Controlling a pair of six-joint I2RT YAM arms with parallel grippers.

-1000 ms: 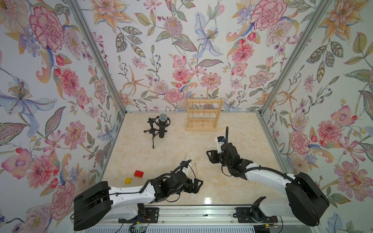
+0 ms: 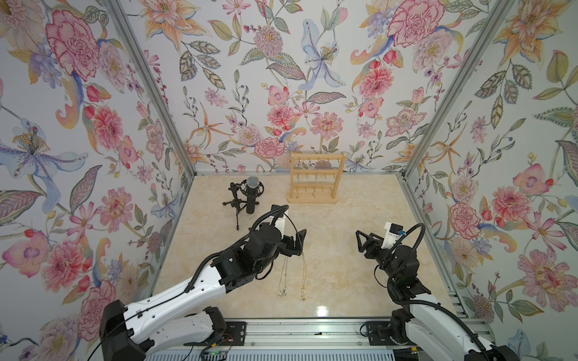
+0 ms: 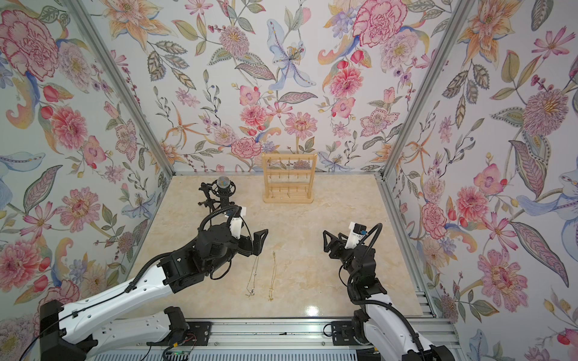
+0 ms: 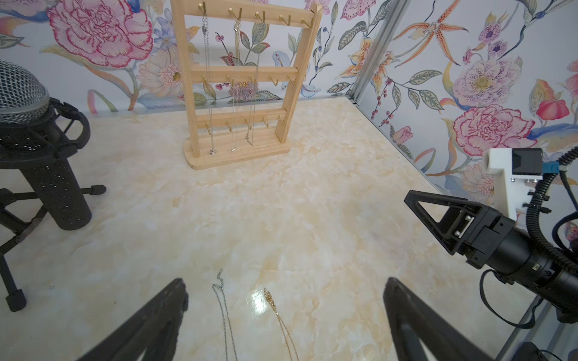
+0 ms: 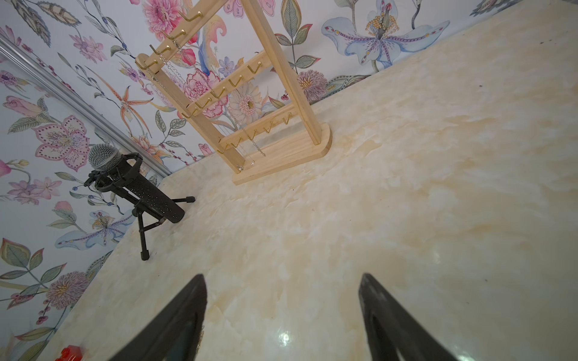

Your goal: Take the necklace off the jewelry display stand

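Observation:
At the back stands a wooden jewelry stand (image 2: 316, 198) with brass hooks and several thin chains hanging from them (image 4: 235, 84). Two necklaces, a silver one (image 3: 251, 279) and a gold one (image 3: 273, 276), lie on the tabletop at the front centre. My left gripper is open above them, facing the stand, with nothing between its fingers. My right gripper is open over the right part of the table, also empty, some distance from the stand.
A black microphone (image 2: 251, 201) on a tripod stands left of the stand. The right half of the table (image 5: 421, 198) is clear. A small red object (image 5: 70, 355) shows at the edge of the right wrist view. Floral walls enclose the back and sides.
My left arm has risen and moved toward the back of the table, now hiding the small red object and a yellow one at left from the top views. My right arm has moved to the right.

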